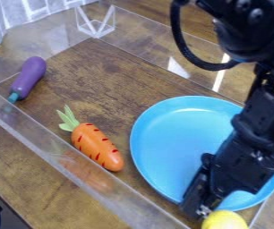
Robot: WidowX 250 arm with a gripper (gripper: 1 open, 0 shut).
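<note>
My gripper point(205, 201) hangs low at the right, over the lower part of the blue plate point(164, 143), just above a yellow object point(223, 222) at the bottom edge. The dark arm hides much of the gripper, so its fingers are hard to make out. An orange toy carrot point(95, 145) lies left of the plate, and a purple toy eggplant point(29, 77) lies at the upper left.
A clear plastic wall point(68, 161) runs diagonally along the lower left. A small clear plastic piece point(94, 25) stands at the back. The wooden floor between eggplant and plate is mostly clear.
</note>
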